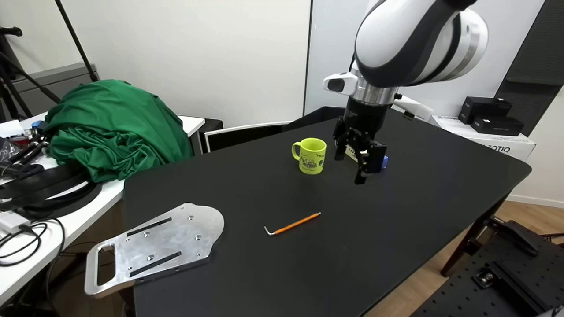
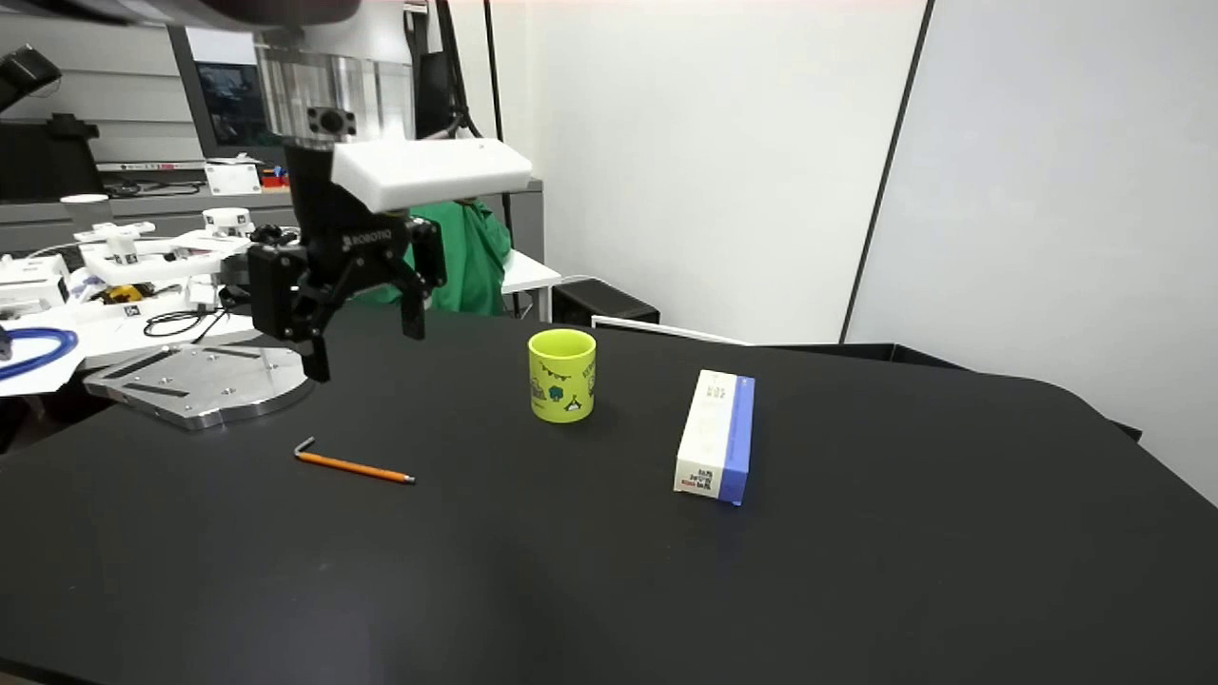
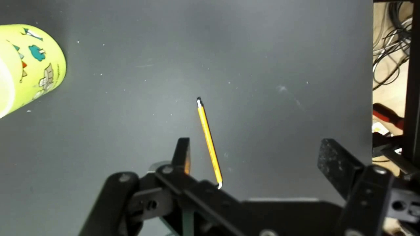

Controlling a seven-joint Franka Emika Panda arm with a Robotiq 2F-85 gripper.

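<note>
On the dark table lies an orange hex key (image 1: 296, 224) with a bent metal end; the wrist view shows its orange shaft (image 3: 209, 141) running between the two spread fingers, below them. My gripper (image 1: 347, 166) hangs in the air, open and empty, with its fingers well apart. Behind the hex key stands a yellow-green mug (image 1: 312, 156) upright, its side (image 3: 37, 65) at the left of the wrist view. A white and blue box (image 2: 716, 438) lies flat to the right of the mug in exterior view 2; in exterior view 1 the gripper hides most of it.
A silver metal plate with a handle (image 1: 177, 237) overhangs the table's left edge. Green cloth (image 1: 116, 127) and cables cover a white side table. The dark tabletop (image 2: 913, 548) is bare on the right in exterior view 2.
</note>
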